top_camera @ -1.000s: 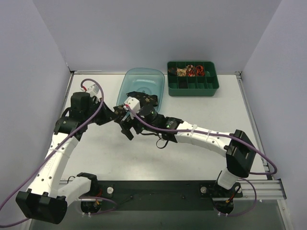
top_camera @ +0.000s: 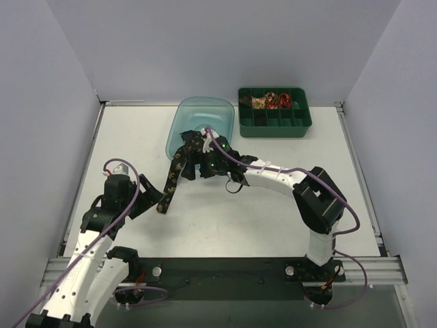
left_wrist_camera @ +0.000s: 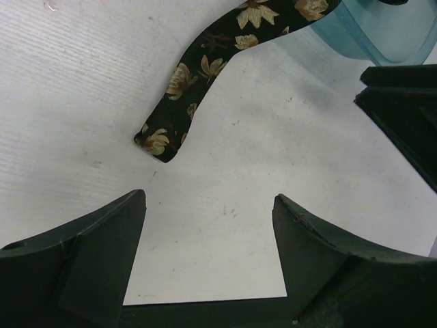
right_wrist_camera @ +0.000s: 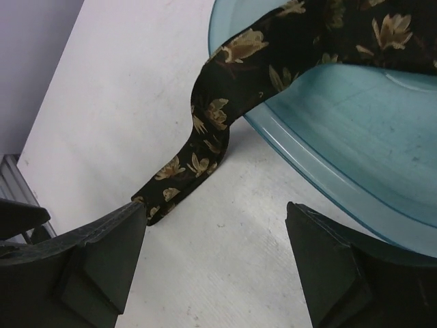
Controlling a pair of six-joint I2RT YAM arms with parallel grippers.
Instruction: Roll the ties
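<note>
A dark tie with gold flowers (top_camera: 175,174) runs from the blue tray (top_camera: 173,124) over its edge, down onto the white table. Its squared lower end (left_wrist_camera: 158,140) lies flat in the left wrist view. Just left of that end, my left gripper (top_camera: 149,205) is open with nothing between its fingers. My right gripper (top_camera: 190,172), also open, is beside the tie near the tray's front edge; in the right wrist view the tie (right_wrist_camera: 208,126) lies beyond the fingers, apart from them. The right arm hides part of the tray and of the tie from above.
A green divided box (top_camera: 274,132) stands at the back right, with rolled ties (top_camera: 271,100) in some back compartments. The table's front middle and right side (top_camera: 341,178) are clear apart from the arm overhead.
My left gripper has come down toward the front and opened, and the tie's end now lies stretched on the table. The right gripper has shifted a little right and back.
</note>
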